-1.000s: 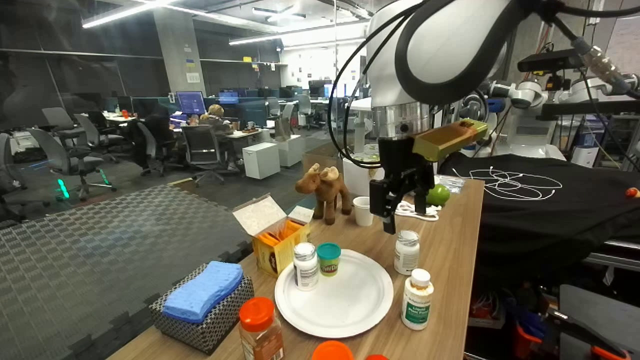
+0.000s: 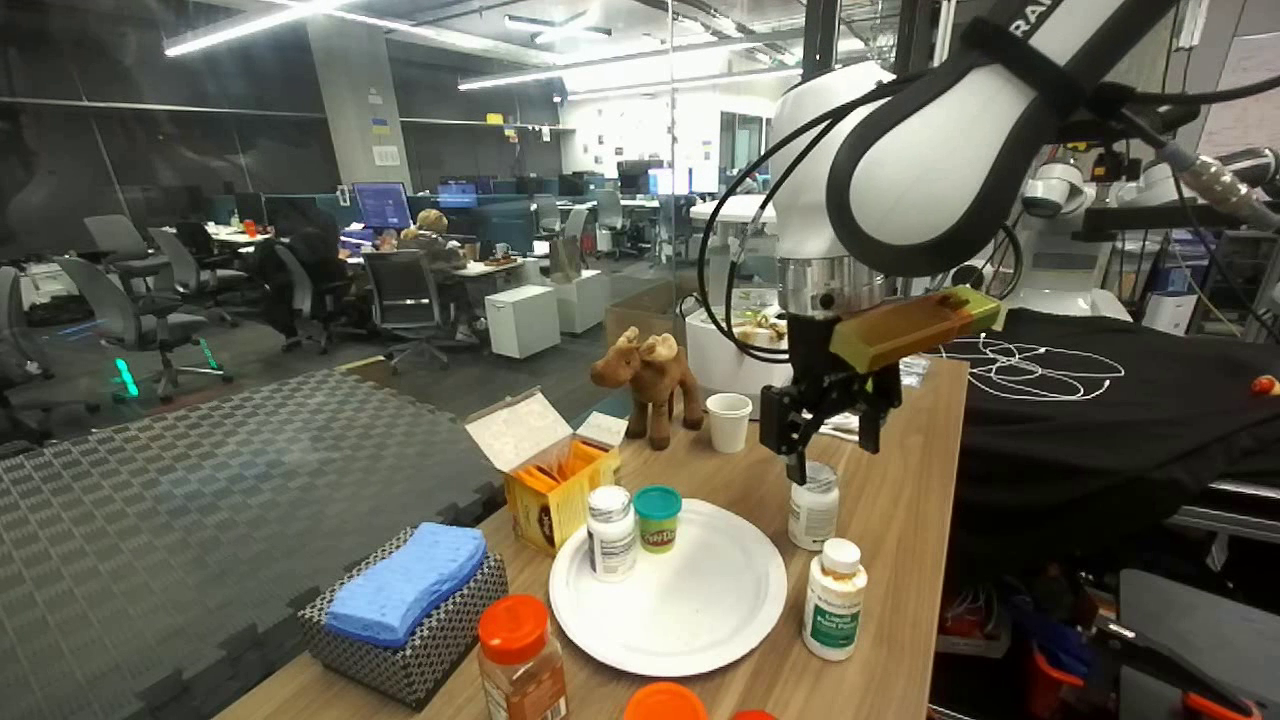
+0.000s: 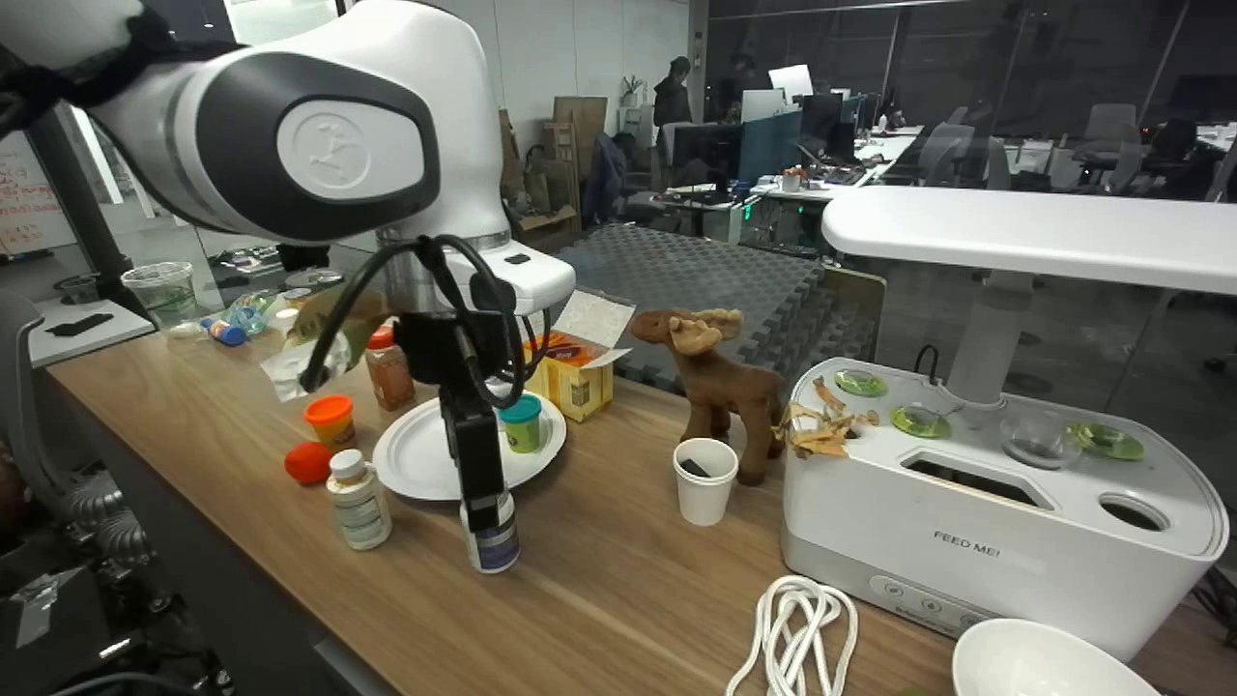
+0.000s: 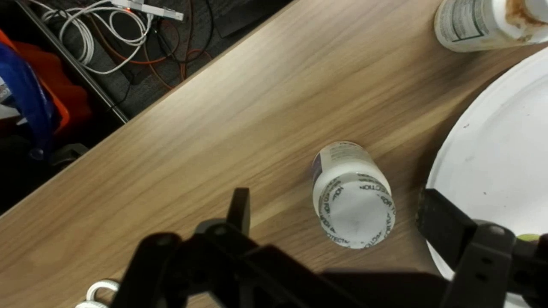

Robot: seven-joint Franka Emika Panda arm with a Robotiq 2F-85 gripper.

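A white bottle with a sealed top [image 4: 354,208] stands upright on the table, just outside the plate's rim. In the wrist view it shows between my spread fingers, closer to the right one. My gripper [image 2: 836,462] is open and hangs above this bottle, holding nothing. From the second exterior view, the dark finger [image 3: 477,464] partly covers the bottle [image 3: 495,543]. The white plate [image 2: 708,642] bears another white bottle [image 2: 611,536] and a teal-lidded Play-Doh tub [image 2: 657,521].
A green-labelled bottle [image 2: 834,606] stands near the table's edge. A paper cup [image 3: 704,487], a toy moose [image 3: 728,389], a white cord [image 3: 797,644] and an open yellow box [image 2: 558,486] are around. Bare wood lies toward the table edge [image 4: 221,128].
My gripper has come lower and shifted right in the first exterior view, nearer the sealed bottle. The objects on the table have stayed where they were.
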